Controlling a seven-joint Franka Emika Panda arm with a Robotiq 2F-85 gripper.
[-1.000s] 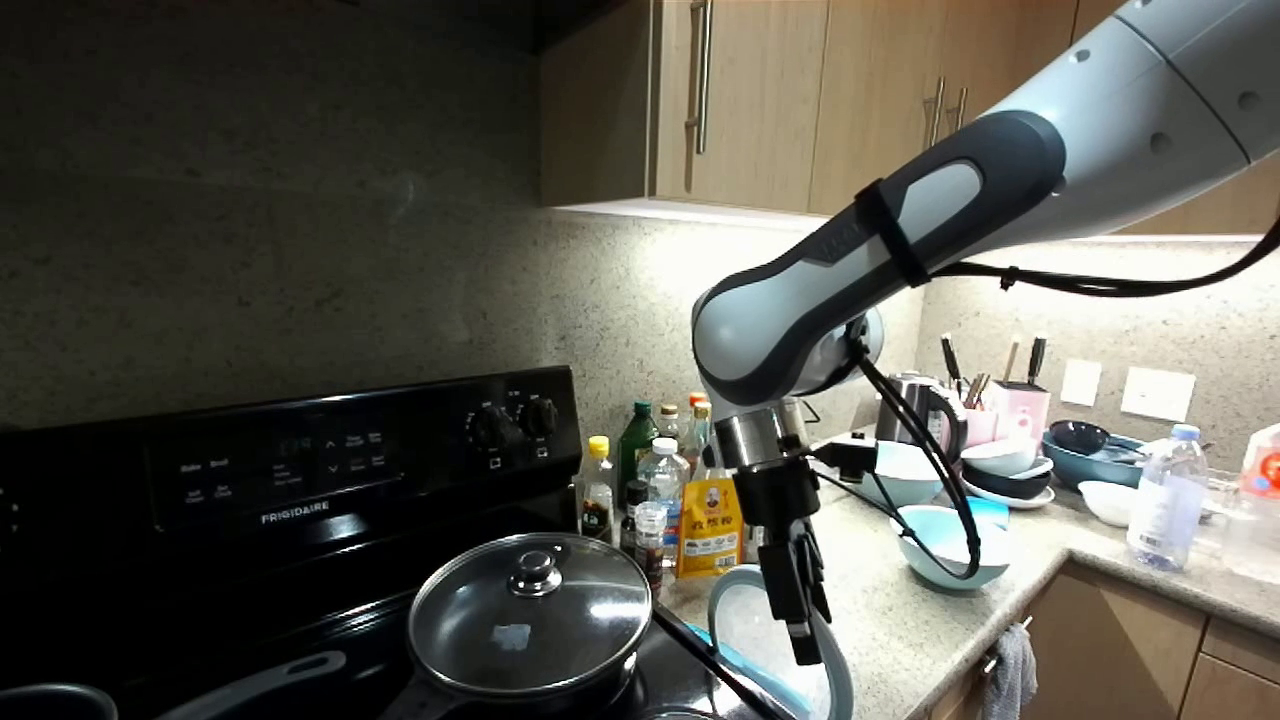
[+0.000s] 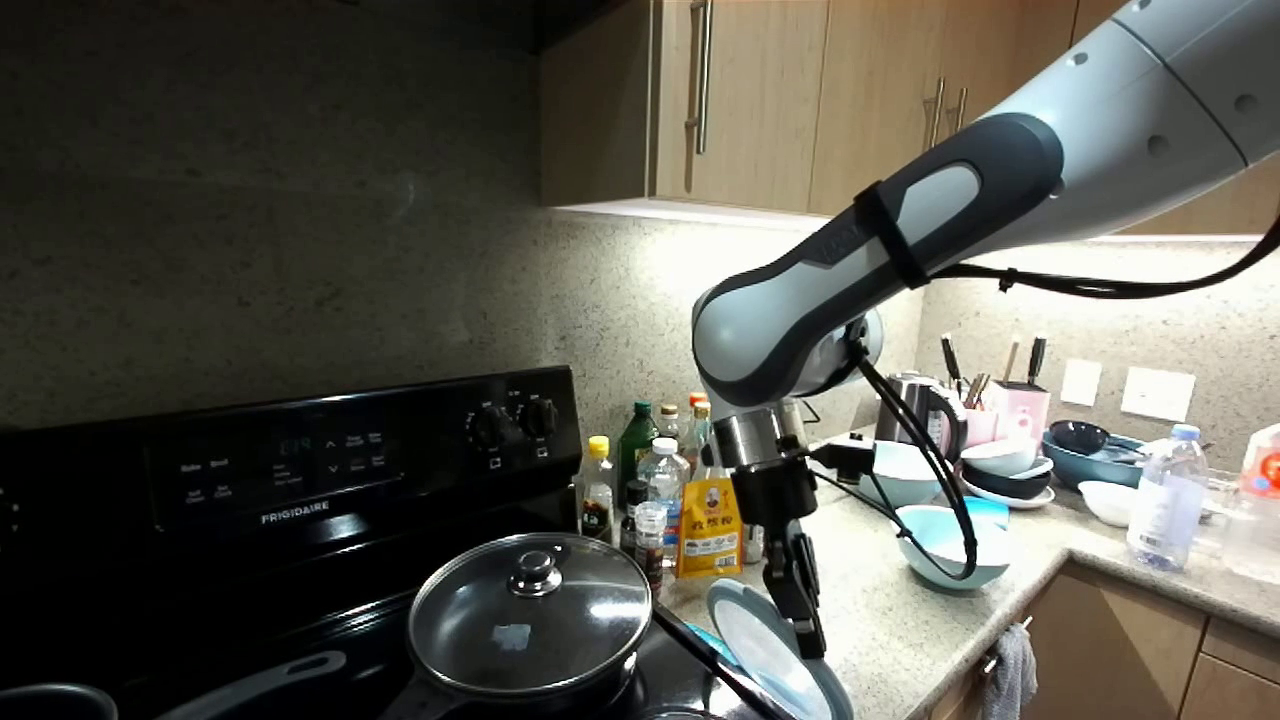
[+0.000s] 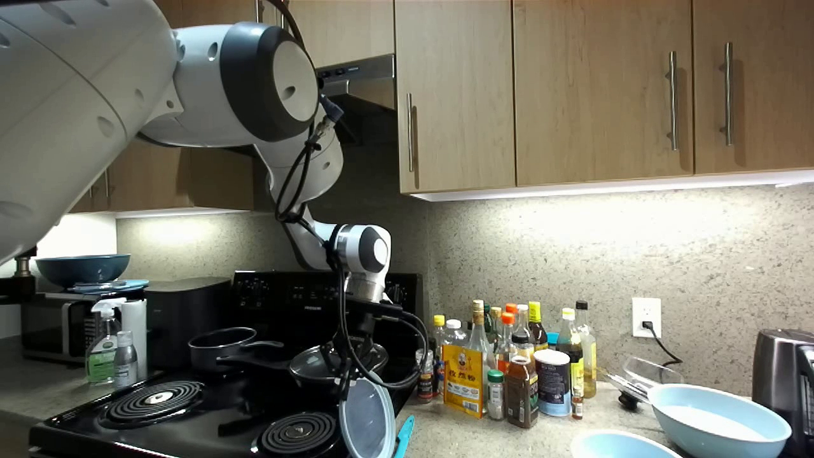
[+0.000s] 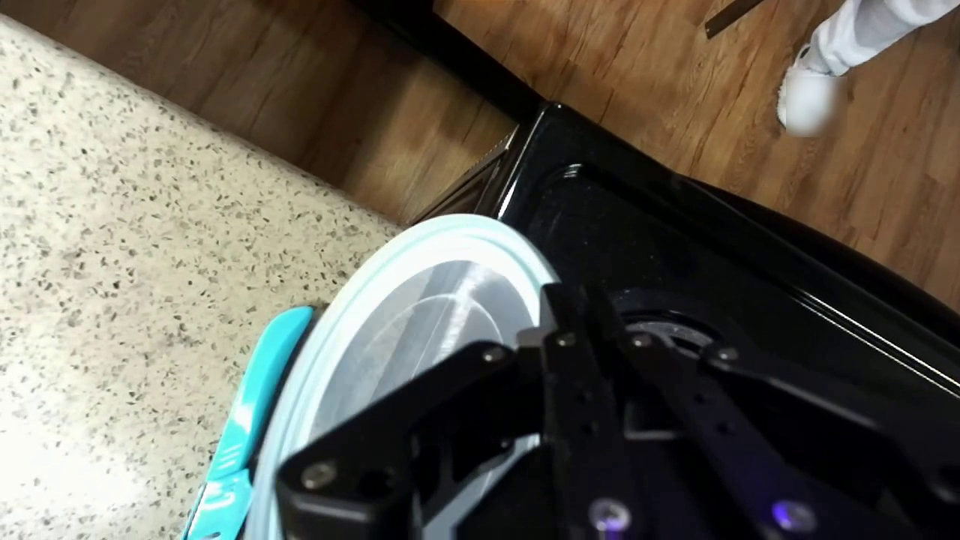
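A round pale-blue-rimmed lid (image 4: 307, 396) with a translucent middle stands tilted on edge where the counter meets the stove. My gripper is shut on this lid's rim, its fingers close together in the wrist view. In exterior view 1 the fingers (image 2: 806, 624) come down across the face of the lid (image 2: 753, 630). From exterior view 2 the lid (image 3: 368, 421) shows below the arm's cables, which cover much of the gripper. The lid's lower edge is hidden.
A turquoise-handled utensil (image 4: 244, 409) lies on the counter beside the lid. A covered pan (image 2: 528, 618) sits on the stove. Bottles and a yellow packet (image 2: 710, 528) crowd the back of the counter. Blue bowls (image 2: 948, 546) stand farther right; counter between is clear.
The arm has barely moved.
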